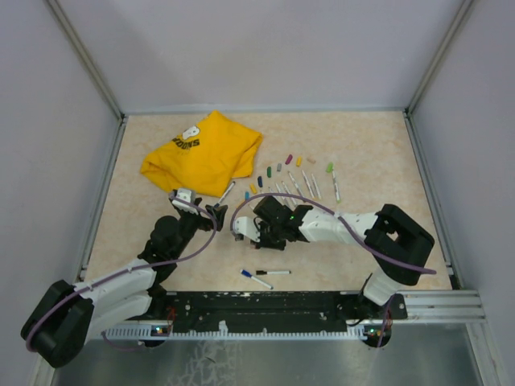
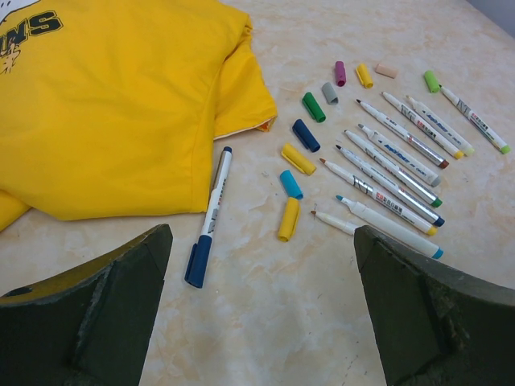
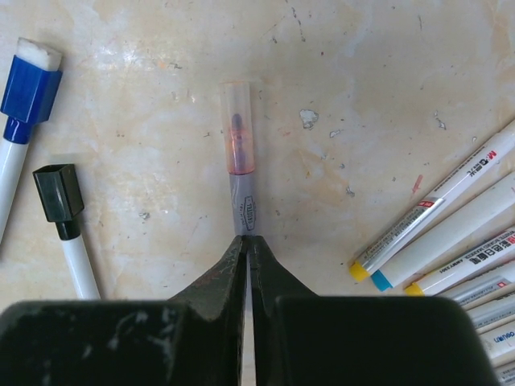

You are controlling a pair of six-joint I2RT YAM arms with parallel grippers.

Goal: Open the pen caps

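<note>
A slim grey pen with a clear, pinkish cap point(image 3: 238, 129) lies upright in the right wrist view. My right gripper is shut with its fingertips right at the pen's barrel; whether the barrel is pinched or just beneath them I cannot tell. In the top view this pen is hidden under the right arm. My left gripper stands open and empty above bare table. Ahead of it a dark-blue-capped pen point(image 2: 210, 217) lies beside the cloth. Several uncapped pens point(image 2: 394, 173) rest in a slanted row, with loose caps point(image 2: 298, 158) left of them.
A yellow cloth point(image 1: 208, 153) covers the back left of the table. Near the front edge lie a blue-capped marker point(image 1: 257, 280) and a black-capped marker point(image 1: 273, 272). The table's right side point(image 1: 386, 177) is free.
</note>
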